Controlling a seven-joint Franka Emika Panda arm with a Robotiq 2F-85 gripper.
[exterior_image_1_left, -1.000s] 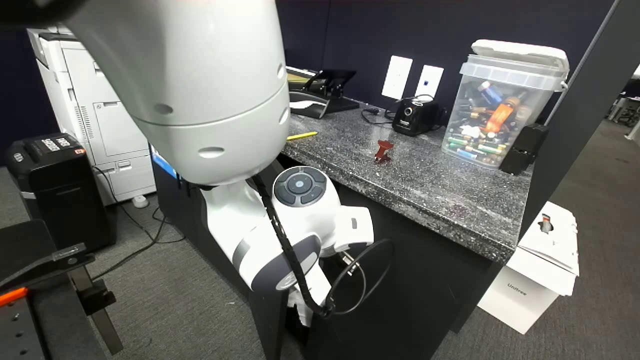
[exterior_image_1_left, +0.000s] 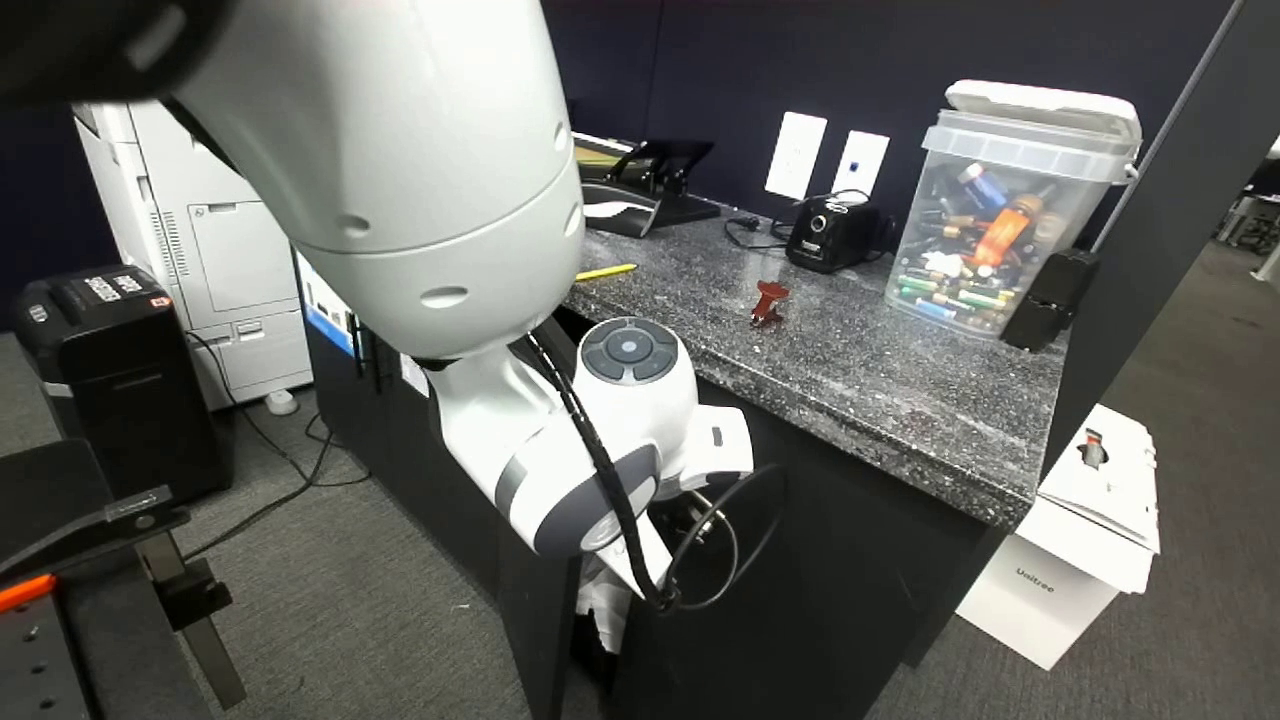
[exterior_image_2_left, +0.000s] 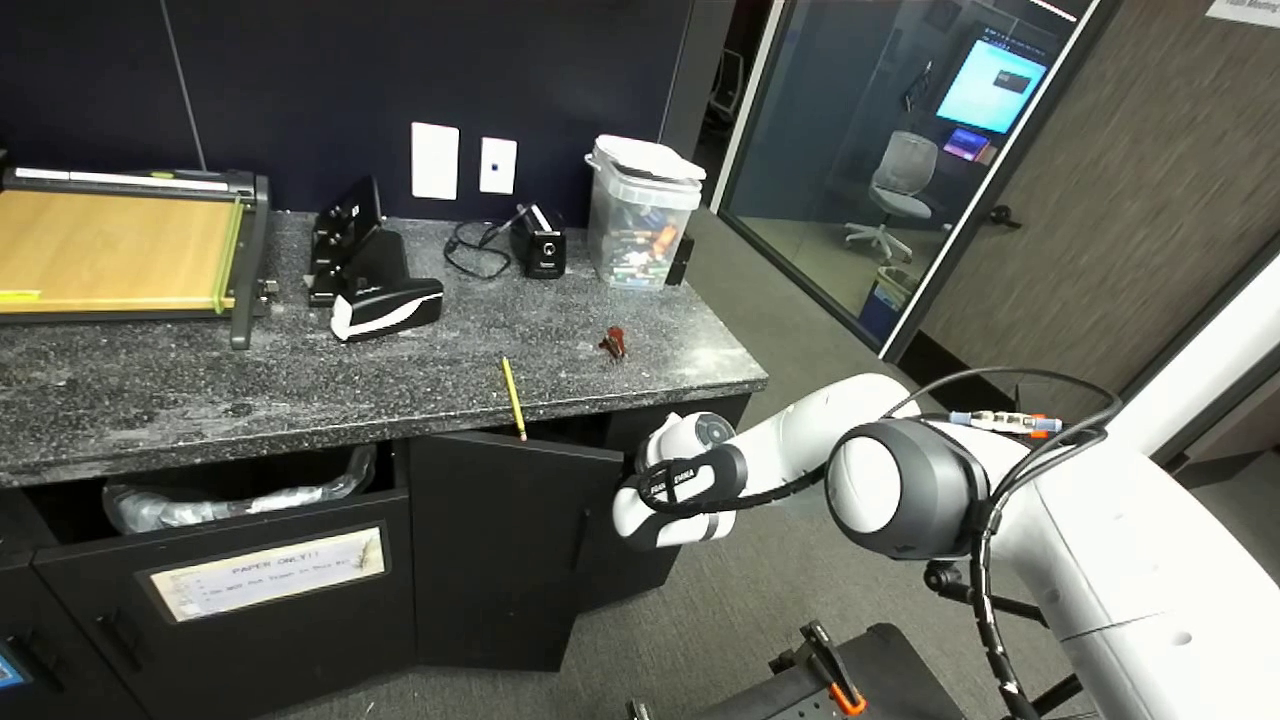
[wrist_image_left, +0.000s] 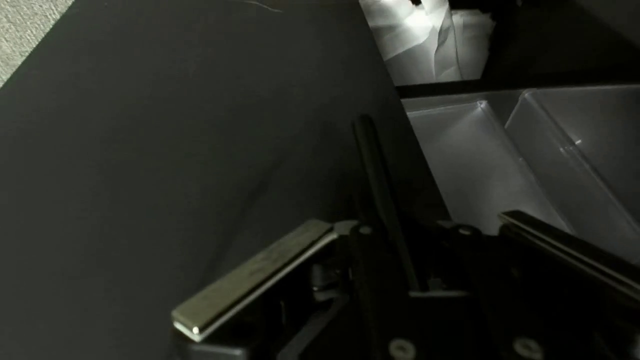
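Note:
A dark cabinet door (exterior_image_2_left: 492, 552) stands ajar under the counter, its broad face filling the left of the wrist view. A slim black bar handle (wrist_image_left: 373, 159) runs down that view and passes between my gripper's fingers. My gripper is shut on this handle, close against the door. Dark shading hides the exact contact. In exterior view 2 the handle (exterior_image_2_left: 582, 540) is a faint dark bar near the door's free edge, beside my white hand (exterior_image_2_left: 672, 480). The fingers do not show clearly in either exterior view.
Clear bins (wrist_image_left: 480, 162) and crumpled white material (wrist_image_left: 420, 42) sit in the cabinet opening beside the door. Above is the counter (exterior_image_2_left: 396, 390), bearing a yellow pencil (exterior_image_2_left: 513, 396), a red-brown object (exterior_image_2_left: 614, 342) and a battery tub (exterior_image_2_left: 642, 216). Open carpet (exterior_image_2_left: 684, 612) lies before the door.
In exterior view 1 my hand has shifted right and slightly up, with the arm above it moving too. The counter items stay put; any door movement is hard to tell.

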